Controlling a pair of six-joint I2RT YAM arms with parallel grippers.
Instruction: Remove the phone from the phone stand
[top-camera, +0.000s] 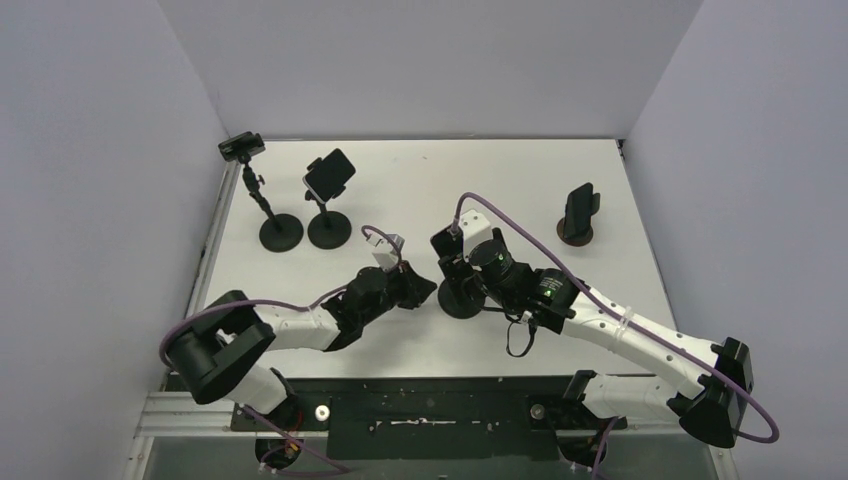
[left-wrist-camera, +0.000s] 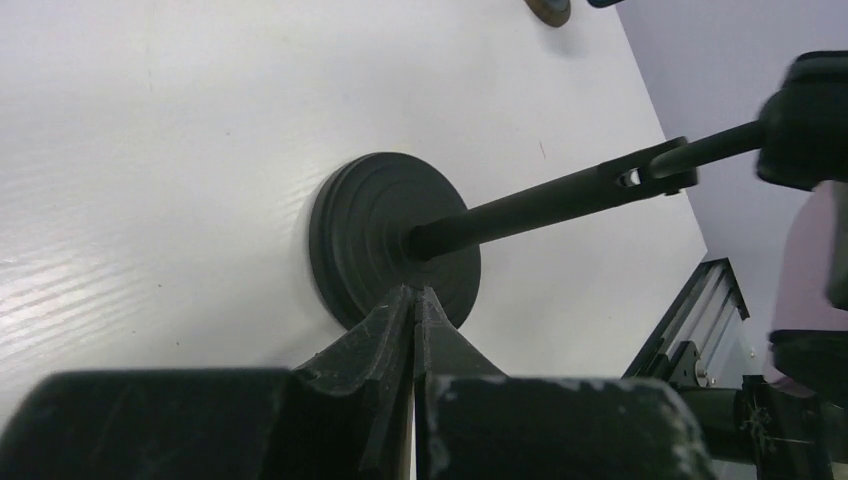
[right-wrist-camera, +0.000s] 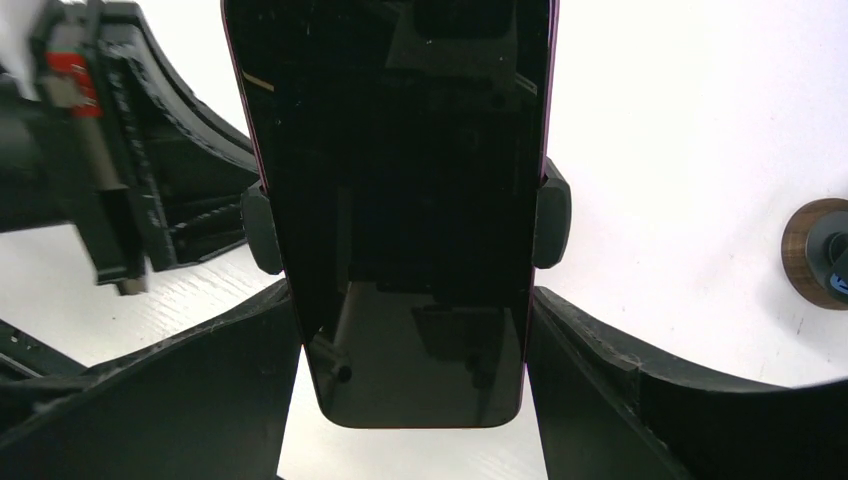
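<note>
A black phone with a purple edge fills the middle of the right wrist view, my right gripper shut on its two long sides. Clamp pads of the phone stand show at the phone's edges. In the left wrist view the stand's round base lies on the table, its pole slanting up to the right. My left gripper is shut with nothing between its fingers, tips overlapping the base's near edge in view; the pole is outside them. From above, the left gripper is just left of the base.
Two more stands are at the back left, one bearing a phone-like slab. Another stand with a wooden base is at the right. The table's back middle is clear.
</note>
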